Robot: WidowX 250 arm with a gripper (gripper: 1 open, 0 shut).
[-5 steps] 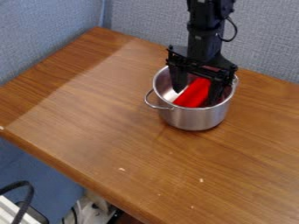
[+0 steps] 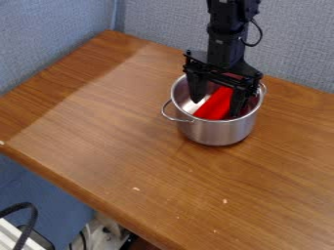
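A steel pot (image 2: 225, 131) with a side handle stands on the wooden table (image 2: 131, 166), right of centre toward the back. Inside it lie a red object (image 2: 218, 103) and something white beside it on the left. My black gripper (image 2: 221, 86) reaches down from the top into the pot's mouth, its fingers spread open on either side over the red object. Its tips are partly hidden in the pot, and whether they touch anything is unclear.
The table is bare to the left and in front of the pot. A padded grey wall runs behind it. Beyond the table's left edge are a blue surface and some cables at the lower left.
My gripper has shifted very slightly within the pot's mouth over the last second. The pot and its contents look almost unchanged.
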